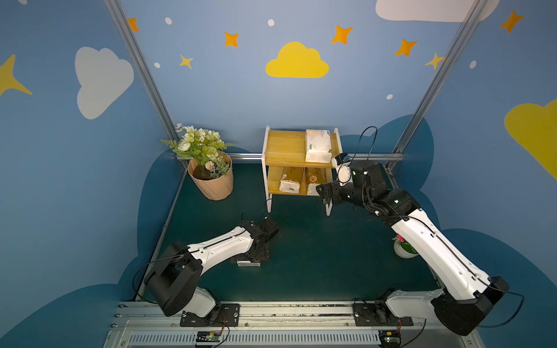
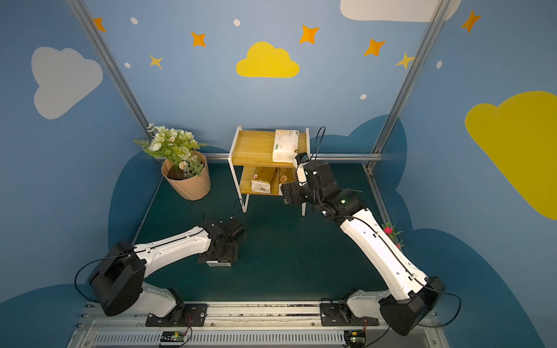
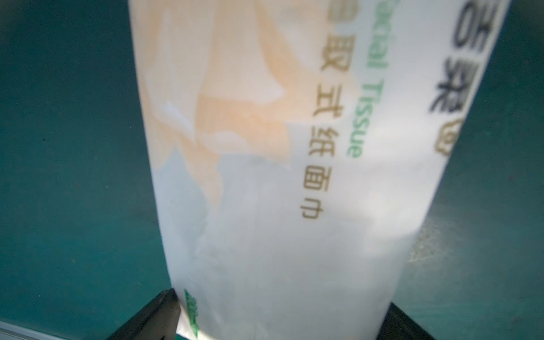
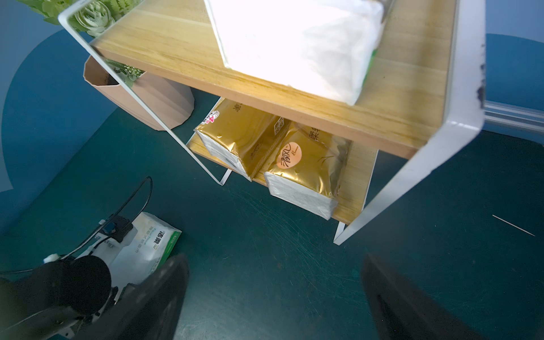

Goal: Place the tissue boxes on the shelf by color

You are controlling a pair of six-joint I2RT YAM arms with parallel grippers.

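Two gold tissue packs, one on the left (image 4: 238, 130) and one on the right (image 4: 308, 164), lie side by side on the lower board of the shelf (image 1: 284, 139). On the upper board, toward its right side, rests a white tissue pack (image 1: 318, 145). A second white tissue pack (image 3: 283, 226) lies on the floor under my left gripper, whose open fingers stand at either side of the pack's near end. From above, that arm hides most of this pack. In front of the shelf's right side hangs my right gripper, open and empty.
A potted flower plant (image 1: 211, 179) stands left of the shelf, and a small plant pot (image 1: 405, 248) sits by the right wall. Between the arms the dark green floor (image 1: 313, 255) is clear. White posts (image 4: 419, 153) frame the shelf's sides.
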